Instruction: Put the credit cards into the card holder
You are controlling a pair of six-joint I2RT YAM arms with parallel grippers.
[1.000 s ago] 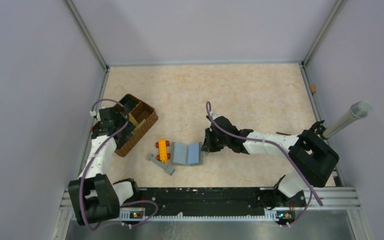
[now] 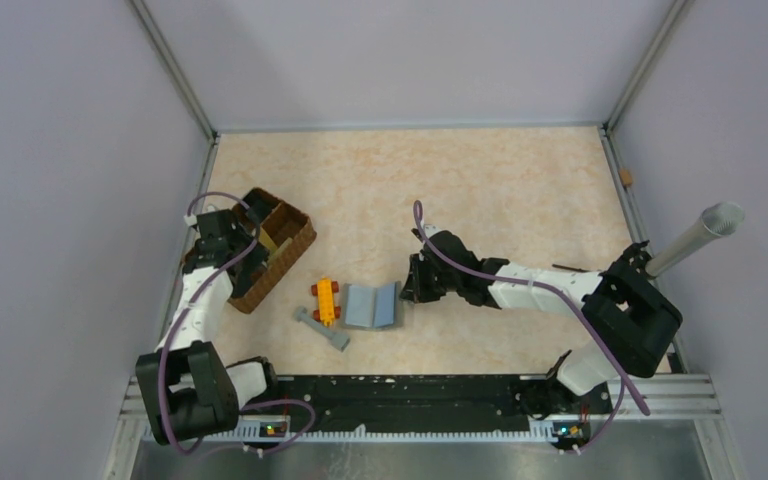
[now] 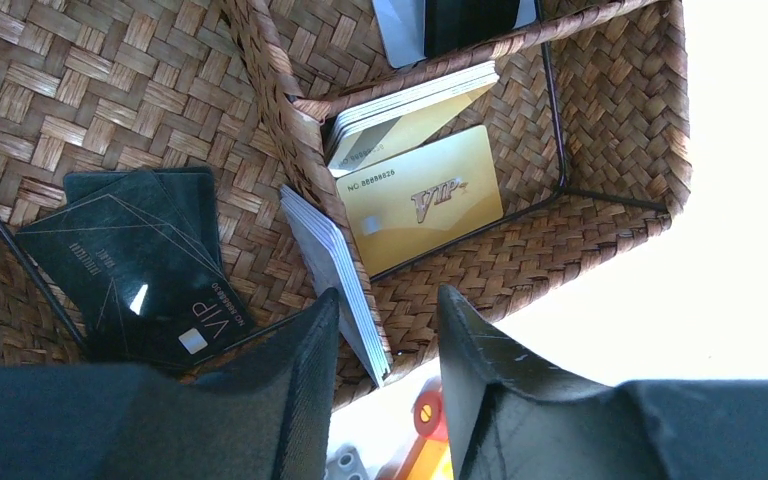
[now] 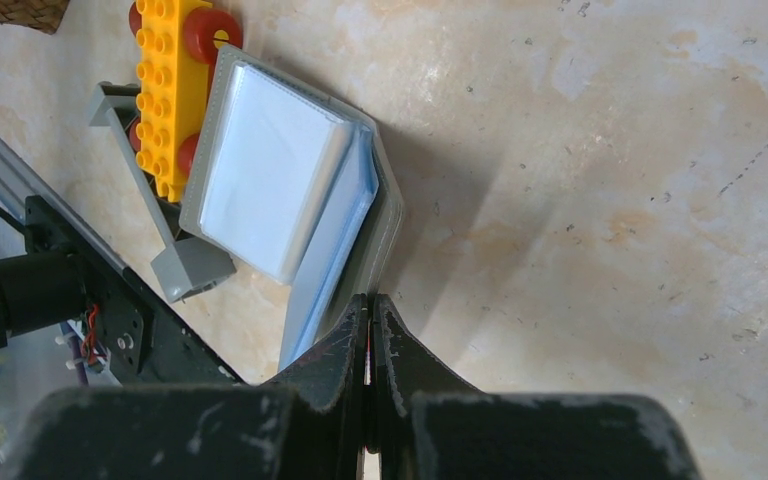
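Observation:
My left gripper is part open over the wicker basket (image 2: 297, 243); its fingers are near a stack of silver-edged cards (image 3: 338, 255) leaning on a divider, and I cannot tell if they touch. Dark VIP cards (image 3: 135, 270) lie in the left compartment, gold cards (image 3: 420, 200) in another, more cards (image 3: 397, 25) at the top. The open card holder (image 2: 372, 307), with clear sleeves, lies on the table. My right gripper is shut at the holder's right edge, the edge pinched between its fingertips.
A yellow toy car (image 2: 325, 300) and a grey bar-shaped piece (image 2: 320, 328) lie between basket and holder. The back and right of the table are clear apart from a thin dark item (image 2: 570, 267) by the right arm.
The left arm has shifted slightly over the basket. The right arm has barely moved.

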